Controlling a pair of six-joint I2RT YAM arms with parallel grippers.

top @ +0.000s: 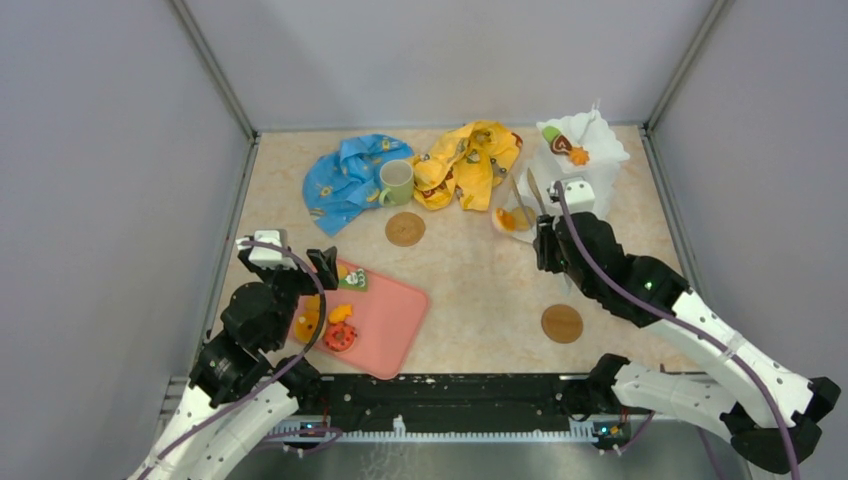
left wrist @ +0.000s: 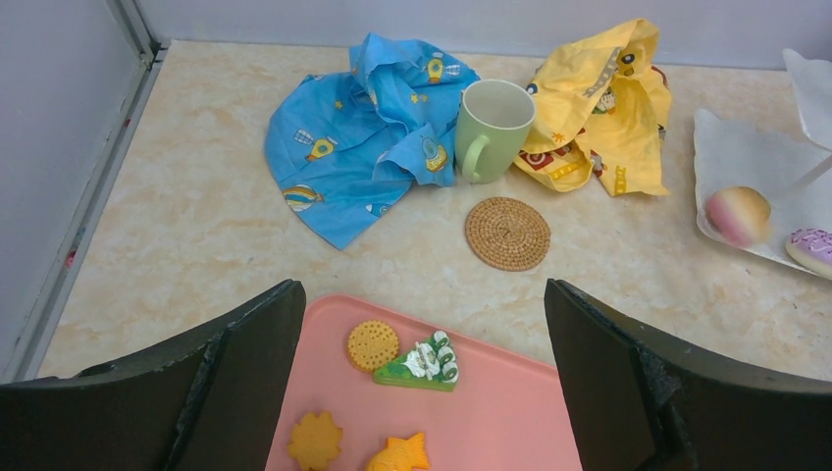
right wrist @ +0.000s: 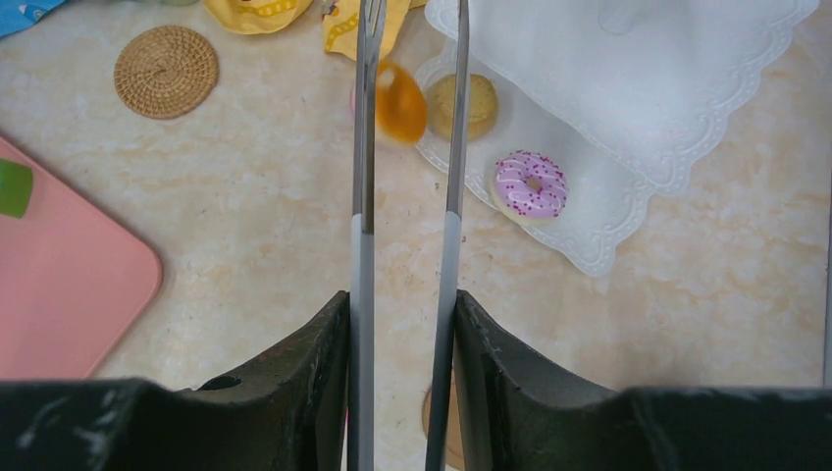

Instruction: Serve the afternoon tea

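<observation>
My right gripper [top: 546, 242] is shut on the metal tongs [right wrist: 362, 265], whose two prongs stand apart and point toward the two-tier white stand [top: 588, 150]. An orange-and-pink pastry, blurred, is at the left edge of the stand's lower tier; in the right wrist view it appears between the prongs, and whether they touch it cannot be told. A round cookie [right wrist: 478, 106] and a purple donut [right wrist: 531, 186] lie on that tier. Open and empty, my left gripper hangs over the pink tray [top: 395, 320], which bears several toy treats.
A green mug [left wrist: 495, 128] stands between a blue cloth [left wrist: 383, 137] and a yellow cloth [left wrist: 613, 108] at the back. One woven coaster [top: 405, 229] is before the mug, another [top: 562, 323] at the front right. The table's middle is bare.
</observation>
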